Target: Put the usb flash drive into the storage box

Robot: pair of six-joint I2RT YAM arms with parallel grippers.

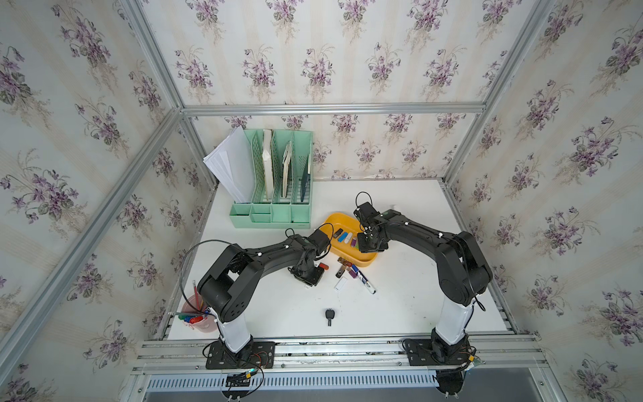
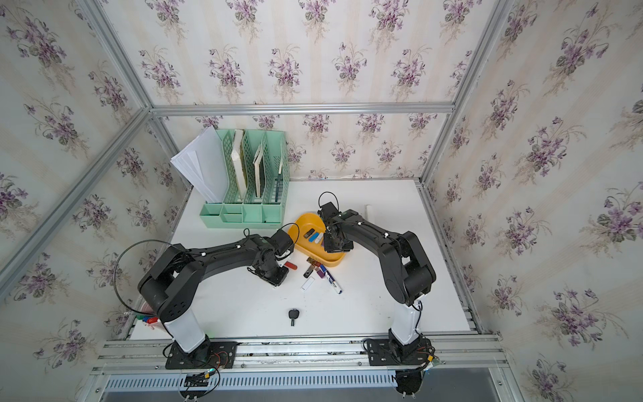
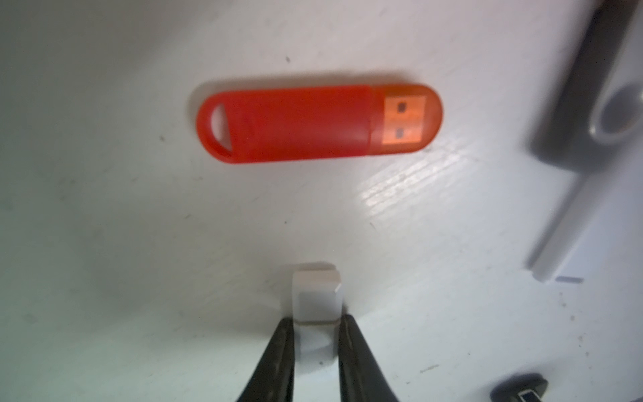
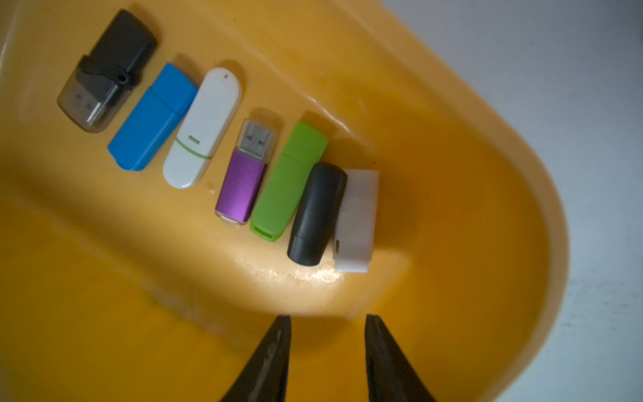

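In the left wrist view, my left gripper is shut on a small white-and-grey flash drive (image 3: 316,294) at table level, below a red flash drive (image 3: 294,124). My right gripper is part open over the yellow box (image 4: 469,308), nothing between its fingers. In the box lie several flash drives side by side: black (image 4: 314,214), white (image 4: 201,127), blue (image 4: 150,120), green (image 4: 288,181), purple and others.
More small items and a pen (image 1: 361,278) lie in front of the box. A dark key-like object (image 1: 329,315) lies near the front. A green organizer (image 1: 271,214) stands at the back left, a pen cup (image 1: 197,321) at the front left.
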